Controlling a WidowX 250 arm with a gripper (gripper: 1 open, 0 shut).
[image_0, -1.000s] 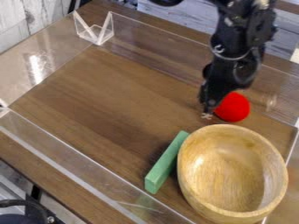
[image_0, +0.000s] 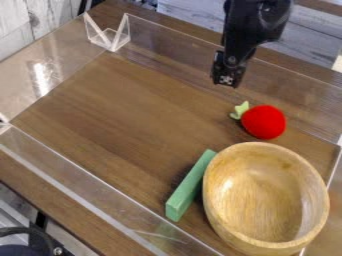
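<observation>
A dark robot gripper (image_0: 230, 72) hangs at the top centre-right, raised above the back of the wooden tray, its fingers pointing down and open. Below and to its right lies a red strawberry-like object (image_0: 265, 123) with a pale green top. At the lower right sits a wooden bowl (image_0: 267, 200), with a green block (image_0: 190, 185) lying along its left side on something dark.
Clear-walled edges (image_0: 80, 187) border the tray, and a small clear holder (image_0: 107, 30) stands at the back left. The left and middle of the wooden floor are bare. Slatted white boards lie beyond the tray.
The gripper has risen up and back, away from the red object, which is now uncovered and appears in the same place.
</observation>
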